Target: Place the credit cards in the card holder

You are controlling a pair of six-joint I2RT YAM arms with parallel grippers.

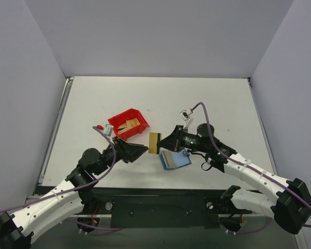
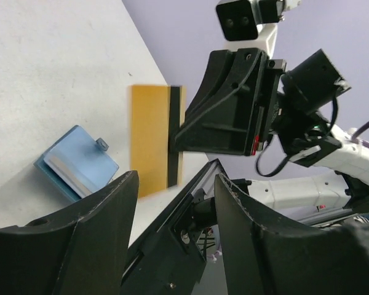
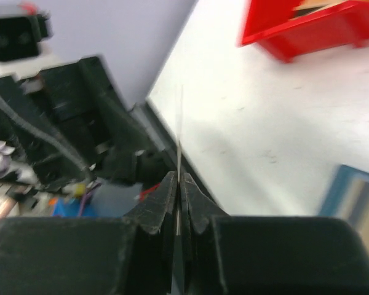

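Observation:
A yellow card with a dark stripe (image 1: pixel 154 143) hangs upright above the table, between the two arms. My right gripper is shut on its striped edge; in the right wrist view the card shows only as a thin line. In the left wrist view the card's broad yellow face (image 2: pixel 149 138) is turned towards my left gripper, which stands open and empty, its fingers (image 2: pixel 114 212) apart from the card. The light-blue card holder (image 1: pixel 177 158) lies on the table below the right gripper, partly covered by it in the top view.
Behind the left arm, a red basket (image 1: pixel 142 126) holds several card-like pieces. A small red part of the left arm's camera cable shows at its left. The table's back and right areas (image 1: pixel 197 93) are bare.

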